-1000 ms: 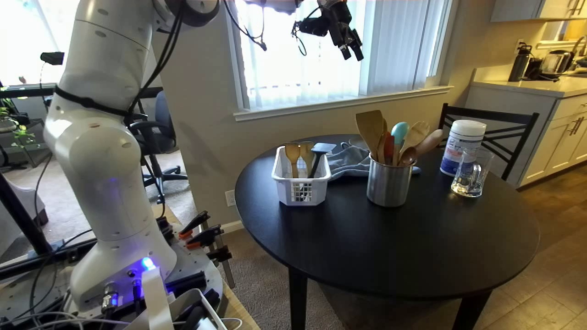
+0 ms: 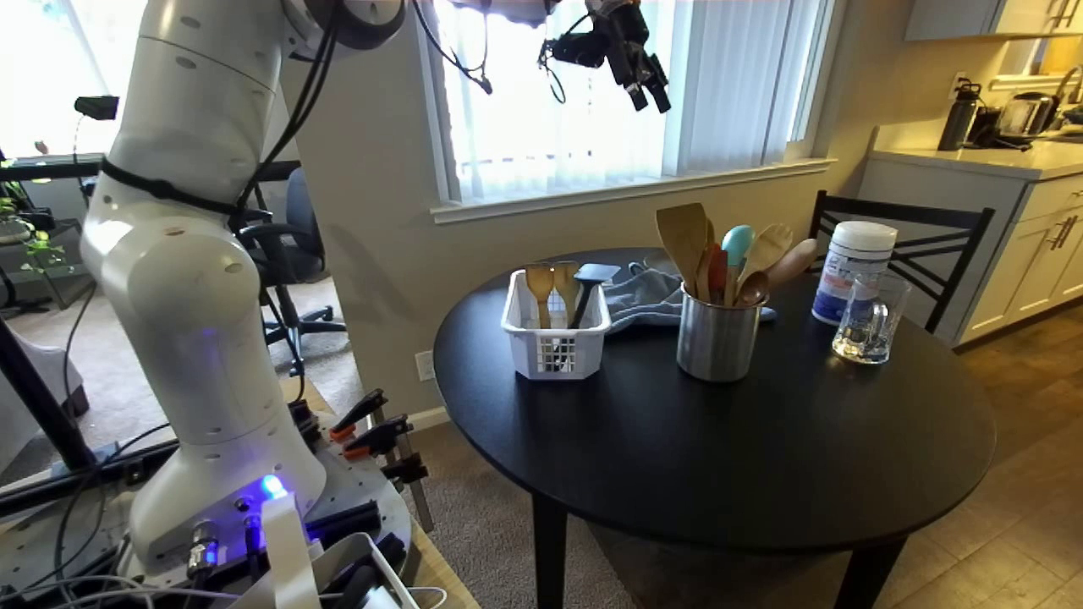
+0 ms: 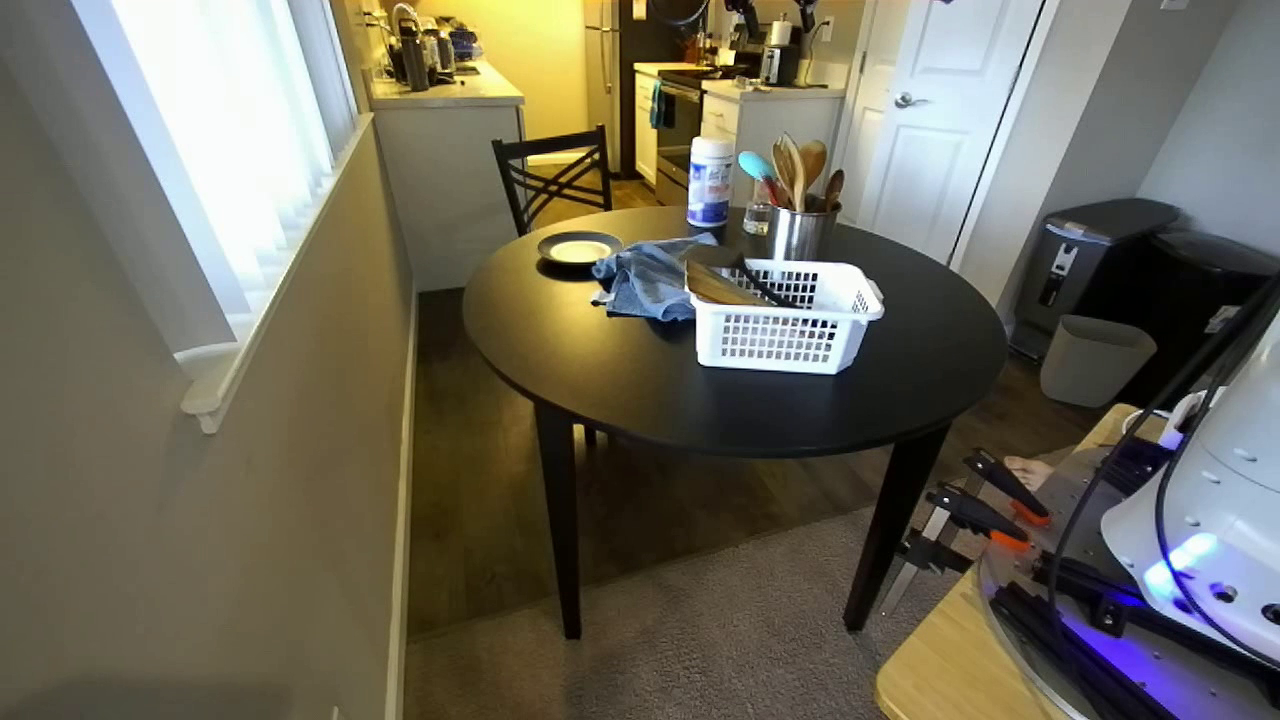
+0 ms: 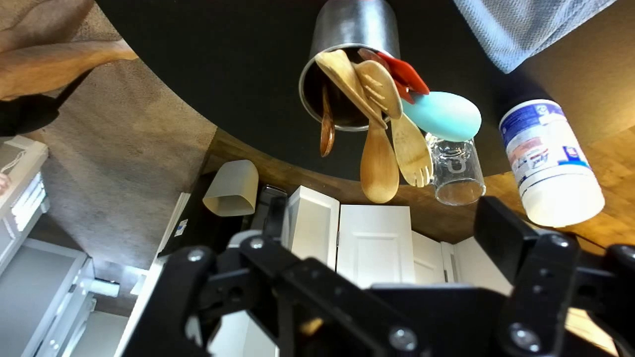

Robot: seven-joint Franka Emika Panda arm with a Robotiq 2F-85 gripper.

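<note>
High above the table, in front of the window, my gripper (image 2: pixel 651 100) points downward with its fingers apart. Nothing shows between them; in the wrist view the gripper has a wide gap from finger to finger. Below stands a steel utensil holder (image 2: pixel 717 340) filled with wooden spoons, a fork, a red-handled tool and a turquoise spoon (image 4: pixel 443 116). To its left in exterior view 1 is a white basket (image 2: pixel 556 355) with two wooden utensils (image 2: pixel 541 289) and a black-handled one (image 2: pixel 586 294) leaning in it.
A crumpled blue-grey cloth (image 3: pixel 654 282) lies behind the basket, near a small plate (image 3: pixel 579 250). The wipes canister (image 2: pixel 853 269) and a clear glass mug (image 2: pixel 870 320) stand close together. The front of the black table (image 2: pixel 731 477) is clear. A chair (image 2: pixel 914 244) stands behind the table.
</note>
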